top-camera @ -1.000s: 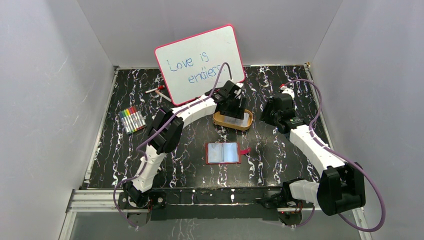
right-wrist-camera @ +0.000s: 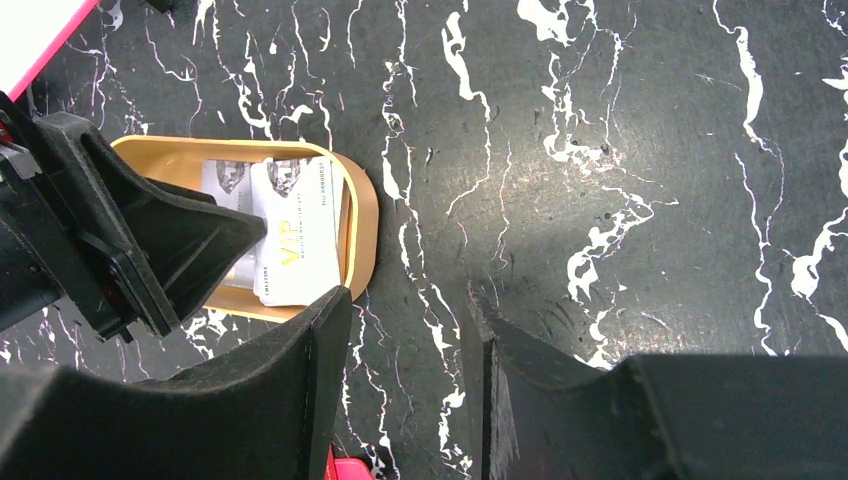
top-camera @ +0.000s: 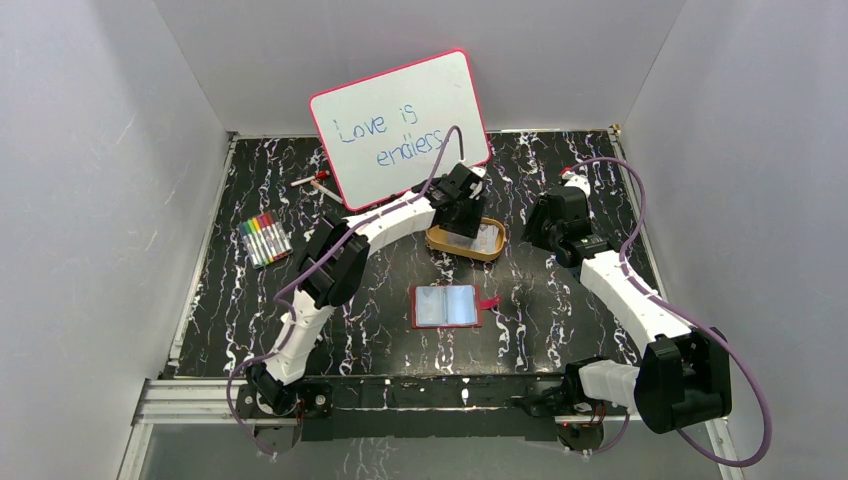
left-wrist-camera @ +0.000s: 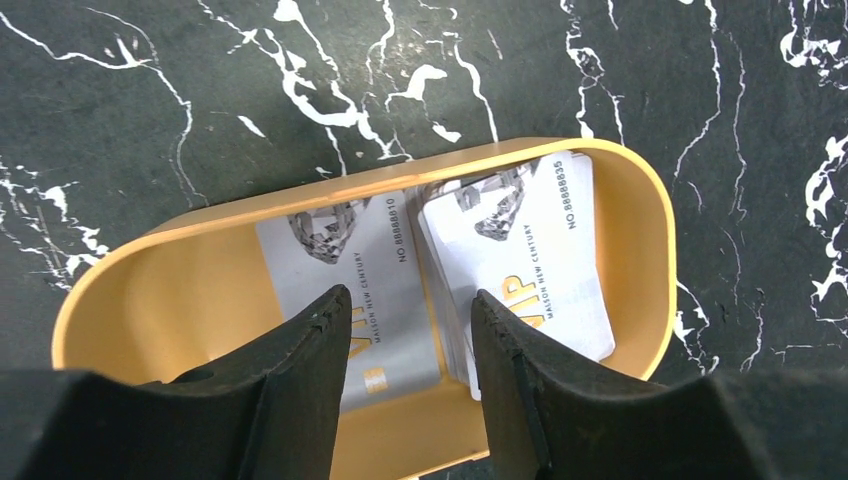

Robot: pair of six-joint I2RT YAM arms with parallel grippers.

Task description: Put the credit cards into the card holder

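Observation:
White cards marked VIP lie in an orange tray (top-camera: 463, 252). In the left wrist view one card (left-wrist-camera: 365, 290) lies flat in the middle and a thicker card stack (left-wrist-camera: 525, 260) leans at the right end. My left gripper is over the tray, its fingers parted, one fingertip beside the stack's left edge; no card is visibly gripped. On the table in front of the tray, the red-edged card holder (top-camera: 446, 306) lies spread, with clear pockets and a red strap. Right of the tray, my right gripper is open and empty.
A whiteboard (top-camera: 400, 125) leans at the back, with loose markers (top-camera: 318, 182) by its left edge. Several coloured markers (top-camera: 265, 239) lie in a row at the left. Dark marbled table is free right of the tray and around the holder.
The left gripper has shifted very slightly over the tray. The right arm, tray and card holder look unmoved.

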